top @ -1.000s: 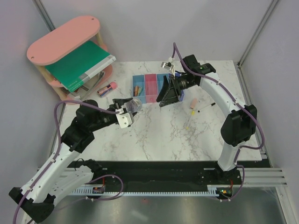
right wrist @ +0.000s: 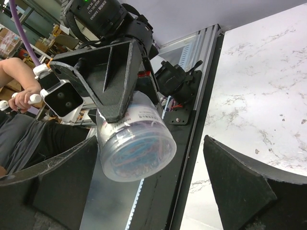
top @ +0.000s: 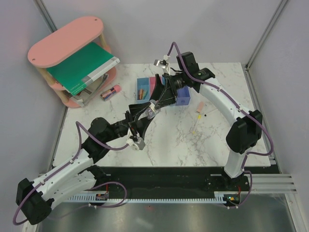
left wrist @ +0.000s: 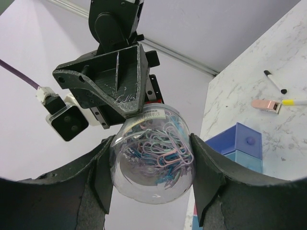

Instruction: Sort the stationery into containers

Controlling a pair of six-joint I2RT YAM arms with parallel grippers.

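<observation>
A clear round jar of coloured paper clips (left wrist: 154, 160) is clamped between the fingers of my left gripper (top: 145, 114), held above the table. My right gripper (top: 162, 96) is open and has come right up to the jar's other end. In the right wrist view that end of the jar (right wrist: 136, 153) faces me between the spread fingers, nearer the left one, with a gap to the right finger (right wrist: 240, 184). Behind the arms is the organiser box, with a light-blue compartment holding pens (top: 143, 93), a pink part and a purple compartment (top: 183, 100).
On the right side of the table lie a pink stapler-like piece (left wrist: 265, 105), a yellow pen (top: 196, 124) and a black-and-white marker (left wrist: 275, 82). A pink-ended item (top: 111, 92) rests near the pink shelf (top: 67, 41). The front table area is clear.
Both grippers have drawn together: the left one moved right with the jar, the right one moved left.
</observation>
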